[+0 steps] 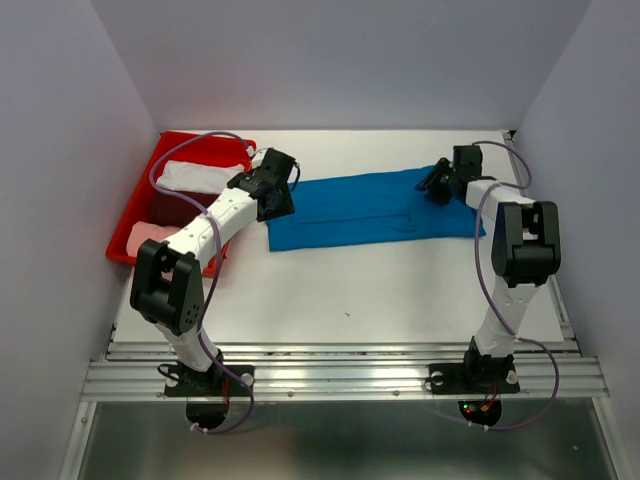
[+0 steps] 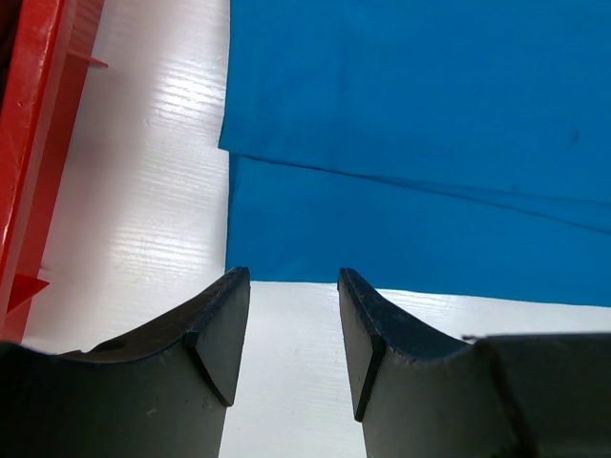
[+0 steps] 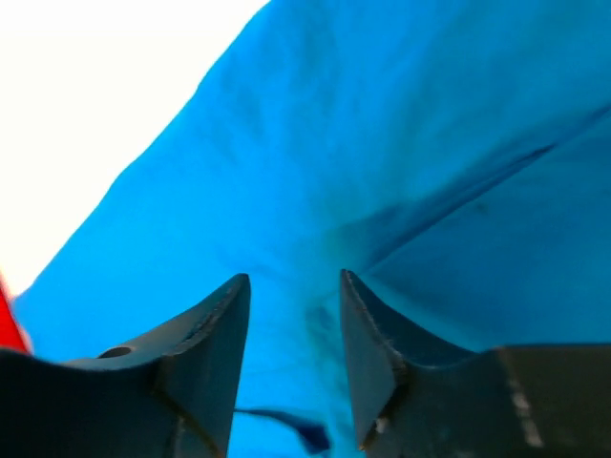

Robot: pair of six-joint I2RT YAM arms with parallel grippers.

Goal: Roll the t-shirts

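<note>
A blue t-shirt [image 1: 350, 210] lies across the table, folded into a long strip with a layer edge running along it. In the left wrist view its squared left end [image 2: 286, 215] lies flat, just beyond my open left gripper, which holds nothing. My right gripper [image 1: 430, 188] is over the right part of the shirt. From the right wrist, the cloth [image 3: 258, 181] shows a dark crease and a slight bunching below the fingertips. The right gripper stands open, no fabric between its fingers.
A red bin [image 1: 122, 215] stands at the left, holding a white roll [image 1: 198, 178], a dark red roll [image 1: 172, 210] and a pink roll [image 1: 148, 235]. My left arm reaches over its right side. The white table [image 1: 350, 300] is clear in front of the shirt.
</note>
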